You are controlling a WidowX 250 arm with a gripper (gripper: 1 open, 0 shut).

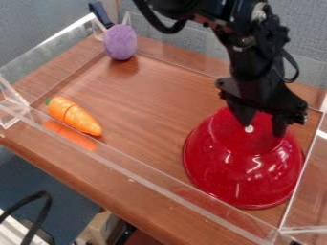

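Observation:
A large red dome-like object [243,167], like an upturned bowl, sits on the right of the wooden surface. My black gripper [262,117] comes down from the top onto its upper part. Whether the fingers are open or shut, and whether they touch the dome, I cannot tell. An orange carrot [75,116] lies at the left, and a purple ball [120,42] rests at the back left.
Clear plastic walls surround the wooden surface [147,105], whose middle and left are mostly bare. Past the front left edge are a dark cable and small boxes on a blue-grey floor.

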